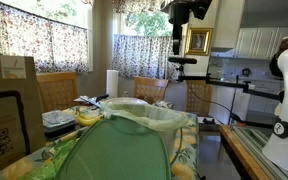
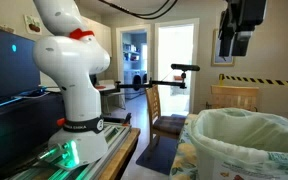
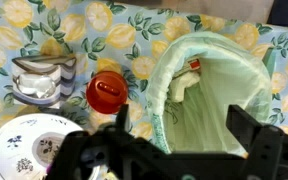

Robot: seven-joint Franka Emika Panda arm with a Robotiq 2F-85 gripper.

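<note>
My gripper is open, its black fingers wide apart with nothing held between them. It hangs over a bin lined with a pale green bag [image 3: 219, 110]. Inside the liner lie a crumpled white piece [image 3: 184, 82] and something small with red on it, pressed to the far side. In exterior view 1 the gripper [image 1: 177, 38] is high above the table; exterior view 2 shows the gripper [image 2: 232, 42] well above the white bin [image 2: 249, 160].
A red round container [image 3: 106, 92], a white-and-brown packet [image 3: 42, 80] and white patterned plates [image 3: 14, 148] sit beside the bin on a lemon-print tablecloth [image 3: 94, 38]. A cardboard box [image 1: 12, 115] and a green chair-back-like panel [image 1: 114, 150] stand in exterior view 1.
</note>
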